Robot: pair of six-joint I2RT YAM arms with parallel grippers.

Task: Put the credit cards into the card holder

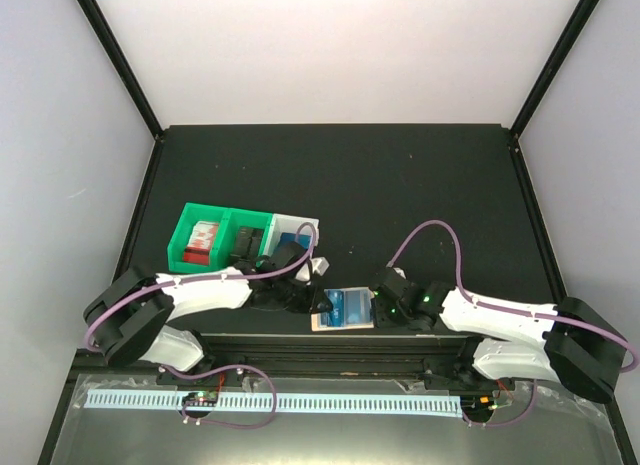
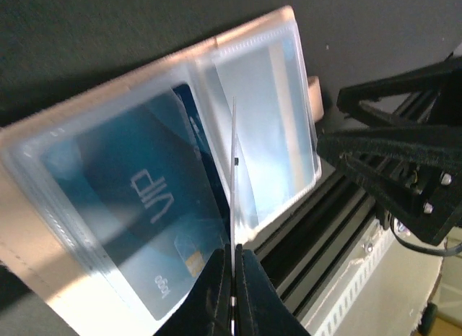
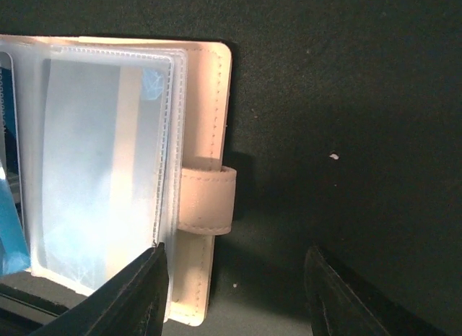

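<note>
The open card holder (image 1: 357,307) has a tan backing and clear sleeves. A blue card (image 2: 144,177) marked VIP lies in its left sleeve; the right sleeve (image 3: 101,155) looks clear. My left gripper is shut, over the middle of the holder, with a thin card held edge-on between its fingers. My right gripper stands open at the holder's right edge, beside the tan strap (image 3: 208,202), with nothing between its fingers.
A green organiser (image 1: 225,214) with a red-and-white packet and black items, and a white tray (image 1: 305,224) with blue cards, stand at back left. The mat (image 1: 400,185) behind is clear; its front edge lies close by.
</note>
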